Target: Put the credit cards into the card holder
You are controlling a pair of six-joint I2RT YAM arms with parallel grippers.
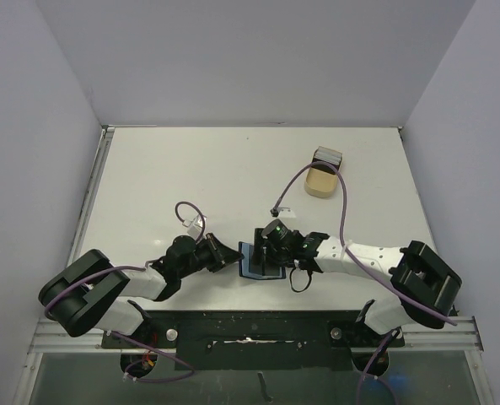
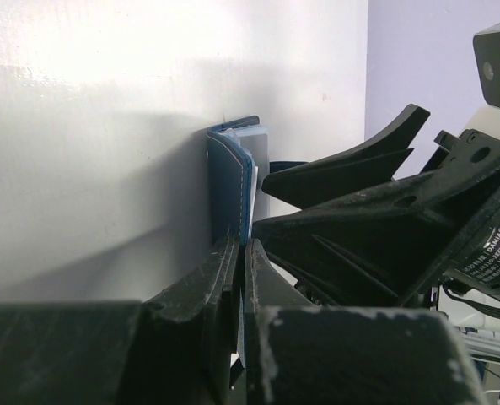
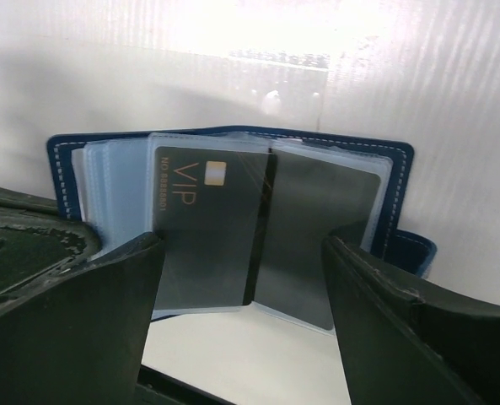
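The navy card holder [image 3: 401, 194] stands on the table with clear sleeves. A black VIP card [image 3: 203, 228] and a darker card [image 3: 304, 236] sit in its sleeves in the right wrist view. My left gripper is shut on the holder's edge. My right gripper hovers over the holder, fingers apart at either side of the cards; whether it touches them is unclear.
A tan box [image 1: 321, 184] with a grey top part lies at the back right. The white table [image 1: 190, 169] is clear behind and left of the arms.
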